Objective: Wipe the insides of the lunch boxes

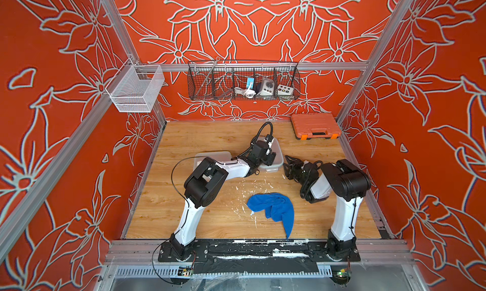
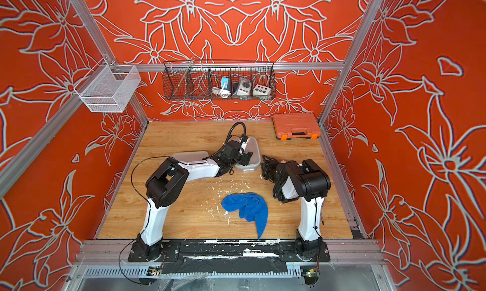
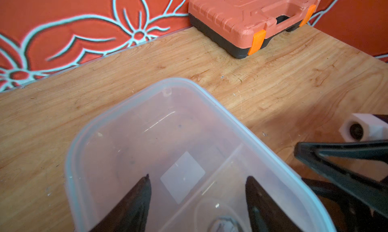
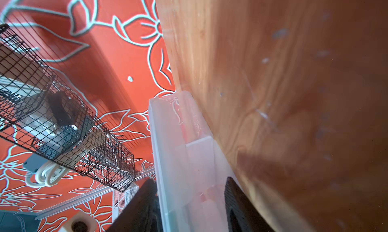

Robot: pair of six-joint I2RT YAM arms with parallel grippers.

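Note:
The translucent lunch box (image 1: 277, 161), with a divider across its inside, stands on the table at centre. My left gripper is over it, open, its dark fingers spread above the box floor with nothing visibly gripped. Just right of the box, low over the table, is my right gripper. Its fingers stand apart, the box's rim and side showing beyond them, and no contact can be made out. A second lunch box (image 1: 213, 154) lies to the left, partly covered by my left arm. The blue cloth (image 1: 273, 208) lies crumpled near the front, away from both grippers.
White crumbs (image 1: 243, 194) are scattered in front of the boxes. An orange tool case (image 1: 316, 125) occupies the back right corner. A black wire basket (image 1: 243, 81) hangs on the back wall. The left front table area is clear.

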